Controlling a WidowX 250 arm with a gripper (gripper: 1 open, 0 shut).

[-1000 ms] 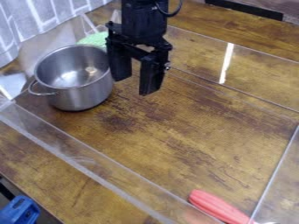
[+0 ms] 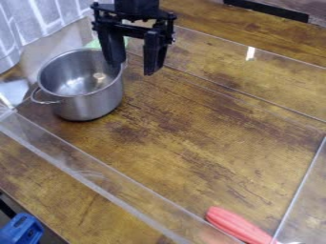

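Observation:
A steel pot (image 2: 80,91) with a side handle stands at the left of the wooden table, a small light object visible inside it. My black gripper (image 2: 132,59) hangs at the top, over and just right of the pot's far rim, its two dark fingers pointing down and spread apart, with nothing seen between them.
A red object (image 2: 237,225) lies at the bottom right by a clear edge strip. A blue object (image 2: 19,232) is at the lower left corner. Clear panels border the table. The middle and right of the wooden surface (image 2: 216,124) are otherwise free.
My gripper has moved left and a little upward, toward the pot. The pot has stayed in place.

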